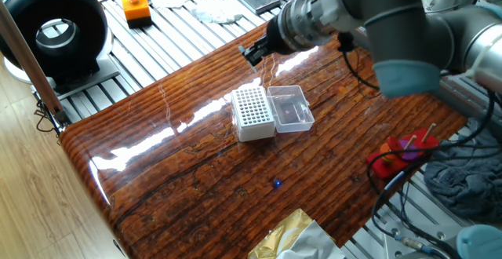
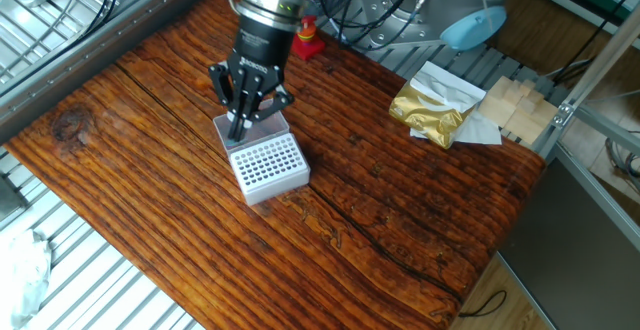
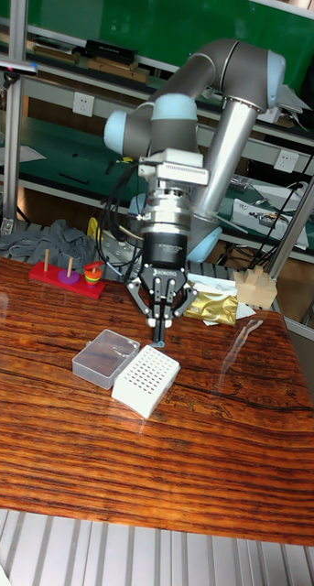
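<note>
The white rack [image 1: 253, 113], a box with a top full of round holes, stands on the wooden table. Beside it, touching or nearly so, lies the clear open lid [image 1: 291, 109]. My gripper [image 3: 159, 337] hangs above the table, pointing down, fingers drawn close together. A small bluish piece [image 3: 157, 342] shows at the fingertips; its shape is too small to make out. In exterior view 2 the gripper [image 2: 238, 128] overlaps the lid [image 2: 270, 128], next to the rack [image 2: 270, 167]. Exterior view 1 puts the gripper [image 1: 248, 56] apart from the rack, in the air.
A red base with pegs and coloured rings [image 3: 68, 280] stands near the arm. A gold and white packet [image 2: 437, 107] lies by the table edge, wooden blocks [image 2: 517, 107] beyond it. A small blue spot [image 1: 278, 184] shows on the table. Much of the tabletop is bare.
</note>
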